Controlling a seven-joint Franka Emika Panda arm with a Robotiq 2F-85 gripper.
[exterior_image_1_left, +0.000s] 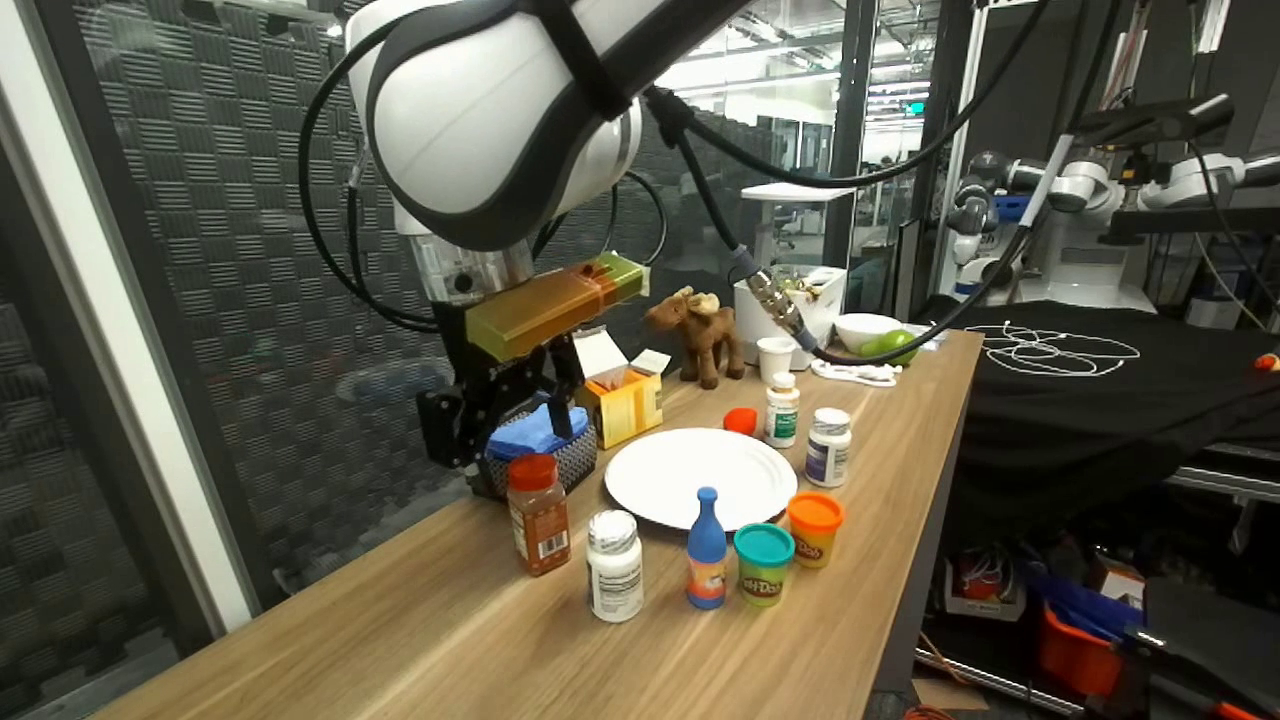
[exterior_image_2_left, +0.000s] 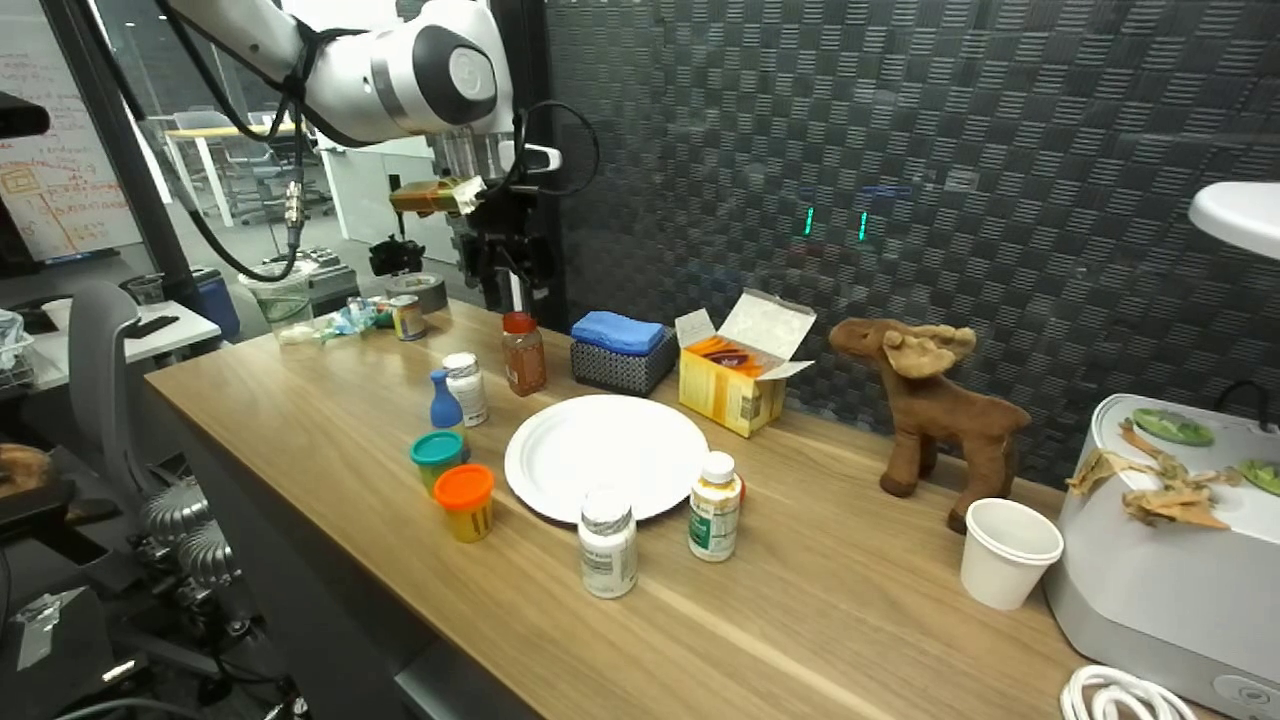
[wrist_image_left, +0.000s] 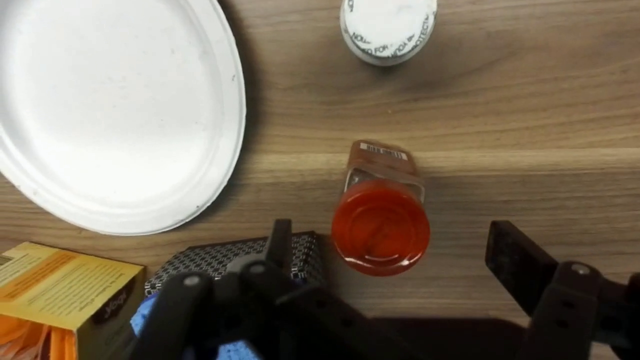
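My gripper is open with its fingers spread wide, and nothing is held between them. In the wrist view, the red lid of a spice jar shows between and beyond the two fingers. The same jar stands upright on the table in exterior view 1, with the gripper above and behind it, apart from it. Exterior view 2 has the gripper hanging over the jar's far side, the jar standing just below.
Close to the jar are a white bottle, a black basket with a blue cloth, and a white plate. A yellow box stands open by the basket. Table space at the near left is clear.
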